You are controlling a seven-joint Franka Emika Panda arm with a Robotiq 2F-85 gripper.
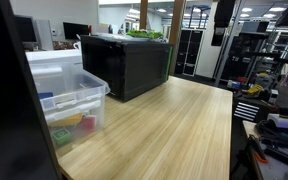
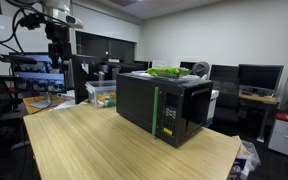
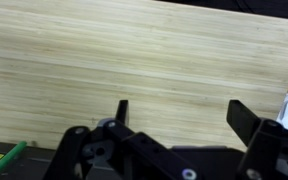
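High above the wooden table (image 2: 74, 140), my gripper stands open with nothing between its fingers. Exterior view 2 has the gripper (image 2: 59, 50) at the upper left, well clear of the tabletop. A black microwave (image 2: 149, 105) sits on the table, with a green strip (image 2: 155, 104) down its front. On top of it lies a bright green item (image 2: 167, 72), whose exact kind I cannot tell. Beside the microwave is a clear plastic bin (image 1: 75, 112) with several coloured things inside.
Bare tabletop (image 1: 159, 125) stretches widely in front of the microwave and bin. A corner of the microwave's green strip (image 3: 8, 161) enters the wrist view at lower left. Desks and monitors (image 2: 261, 80) stand in the background.
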